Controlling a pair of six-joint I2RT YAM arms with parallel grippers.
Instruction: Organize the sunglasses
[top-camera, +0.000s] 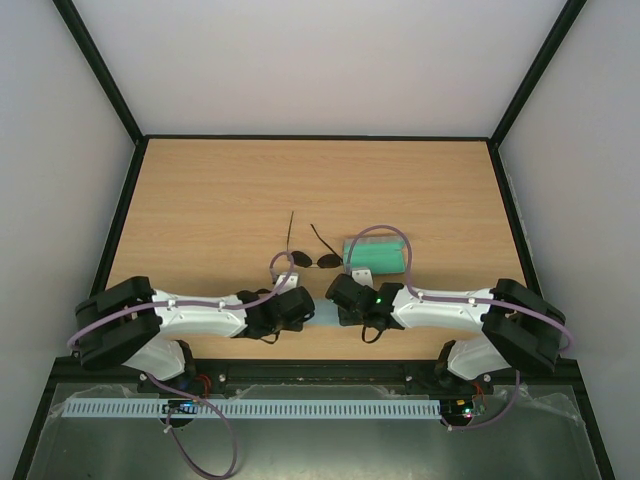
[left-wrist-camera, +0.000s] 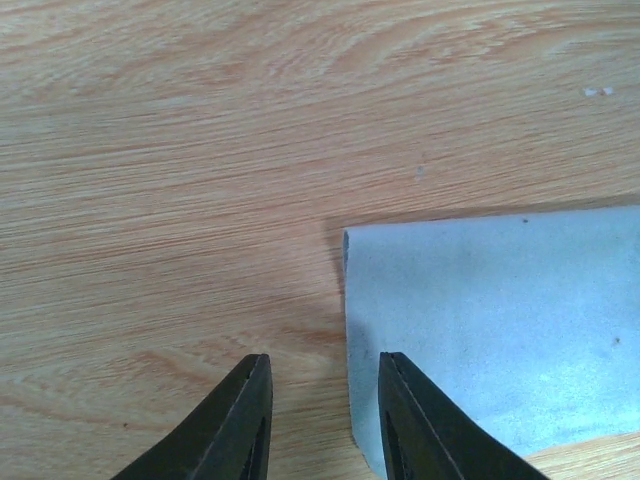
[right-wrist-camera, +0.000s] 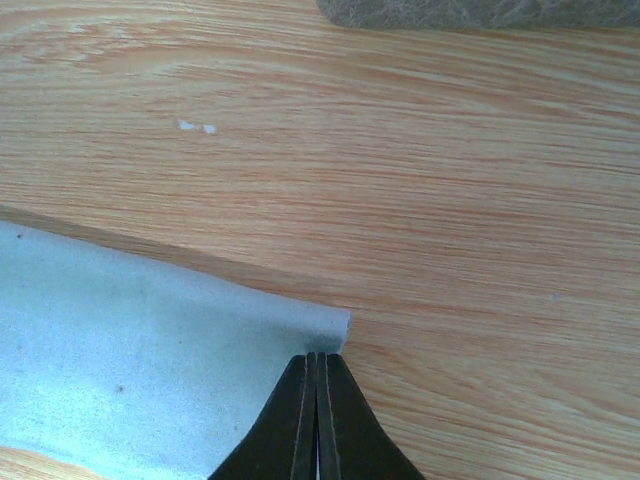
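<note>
Dark sunglasses lie on the table with their temples spread away from the arms. To their right is the green case. A folded pale blue cloth lies flat between my two arms, with both grippers at its ends. At its left edge, my left gripper is part open, its right finger over the cloth and its left finger over bare wood. Above the cloth's right end, my right gripper is shut, and nothing shows between its fingers.
The wooden table is bare behind the sunglasses and out to both sides. A grey edge appears at the top of the right wrist view. Purple hoses loop above both grippers, one passing over the case.
</note>
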